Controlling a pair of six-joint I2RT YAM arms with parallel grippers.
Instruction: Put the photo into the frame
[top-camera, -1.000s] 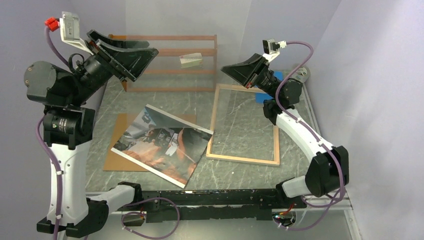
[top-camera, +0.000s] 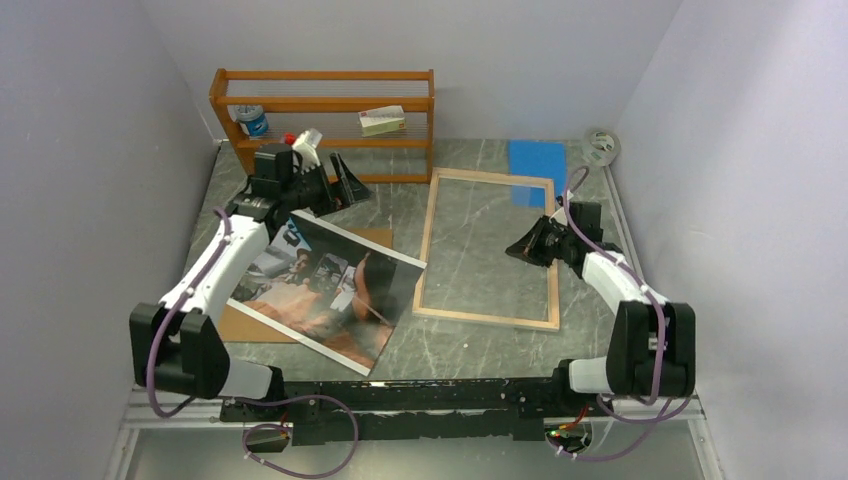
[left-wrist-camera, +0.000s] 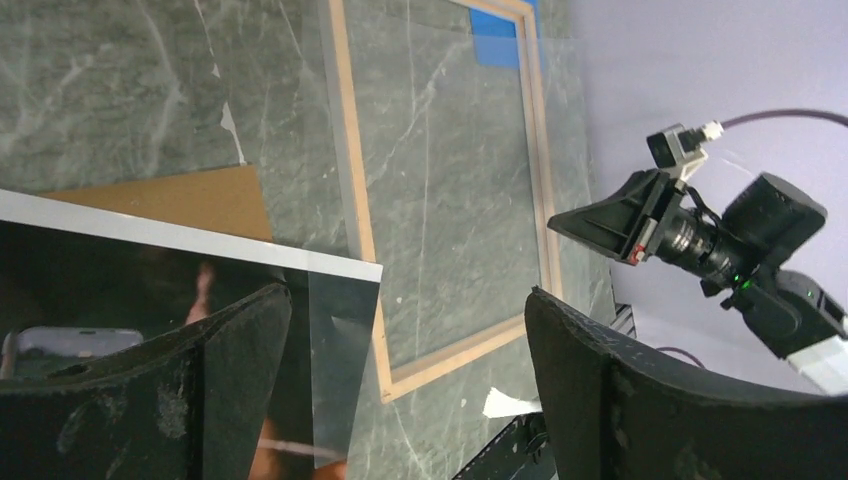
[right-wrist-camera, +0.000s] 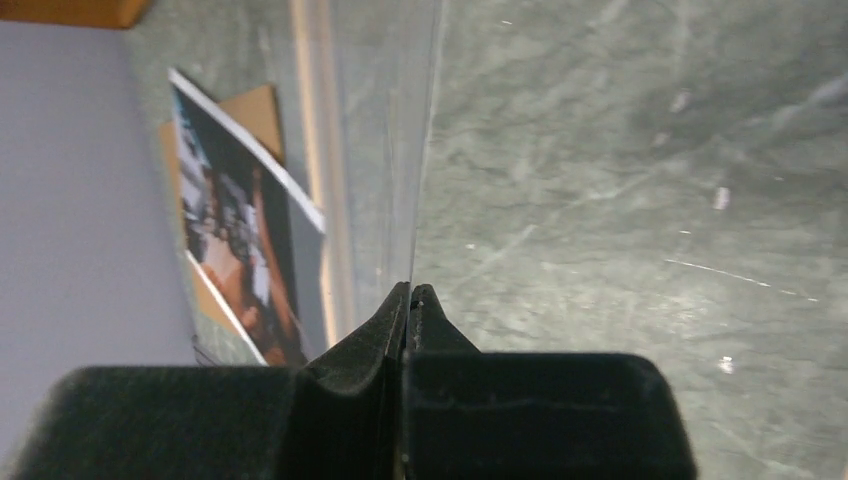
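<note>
The photo (top-camera: 325, 290) lies tilted on the table at left, its right corner lapping over the left rail of the wooden frame (top-camera: 485, 319). My left gripper (top-camera: 352, 188) hovers beyond the photo's far edge, fingers apart and nothing between them. In the left wrist view its fingers (left-wrist-camera: 235, 370) stand wide, with the photo corner and frame rail seen past them. Over the frame is my right gripper (top-camera: 511, 253), shut on the edge of a thin clear sheet (right-wrist-camera: 385, 130), which stretches away from its fingertips. The sheet is hard to make out from the top.
Brown cardboard (top-camera: 258, 326) lies partly under the photo. A wooden rack (top-camera: 330, 104) with a small box (top-camera: 382, 121) stands at the back. Beyond the frame's far right corner are a blue mat (top-camera: 538, 158) and a tape roll (top-camera: 600, 147).
Both arms have come down toward the table, the left moving right and the right moving nearer the front. The clear sheet has gone from over the rack to the frame.
</note>
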